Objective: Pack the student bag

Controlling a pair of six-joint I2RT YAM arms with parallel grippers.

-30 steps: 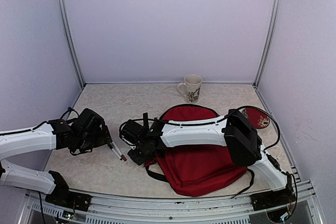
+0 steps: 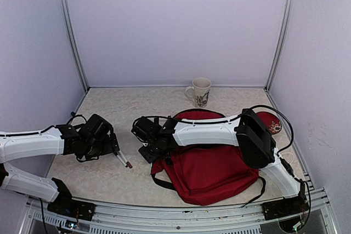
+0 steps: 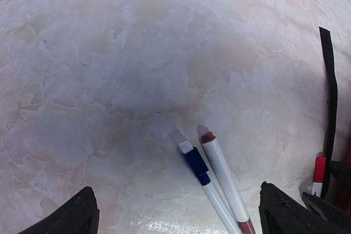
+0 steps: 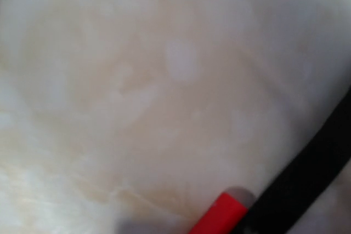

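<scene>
A white marker with a blue cap (image 3: pixel 196 164) and a white one with brownish-red ends (image 3: pixel 221 169) lie side by side on the table. Open fingers of my left gripper straddle this pair from above, holding nothing. A red-capped marker lies along a black strap, its red end (image 4: pixel 220 215) also showing low in the right wrist view. Over it, at the bag's left edge, is my right gripper (image 2: pixel 147 154), open, its fingertips only partly visible in the left wrist view. The red bag (image 2: pixel 214 173) lies flat under the right arm.
At the back stands a patterned mug (image 2: pixel 201 92). A round red patterned item (image 2: pixel 269 121) lies at the right, behind the right arm. The table's back left is bare. A loose black strap (image 2: pixel 163 182) sticks out from the bag's left side.
My right gripper has shifted slightly right and toward the back over the bag's left edge, its wrist turning a little. The left gripper has edged slightly right; markers and bag look unmoved.
</scene>
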